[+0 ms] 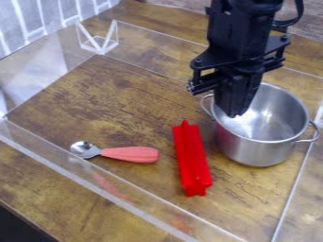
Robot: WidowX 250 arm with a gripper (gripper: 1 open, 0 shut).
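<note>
My black gripper [229, 102] hangs at the upper right, its tip over the left rim of a steel pot [265, 142] with two wire handles. The gripper looks shut, with nothing visible between its fingers. A red bar-shaped object [194, 165] lies just left of and in front of the pot. A spoon with a pink handle [128, 154] lies farther left.
A wooden table [89, 104] is bordered by clear plastic walls, with a small white wire-like piece [98, 43] at the back left. The left and middle of the table are mostly clear.
</note>
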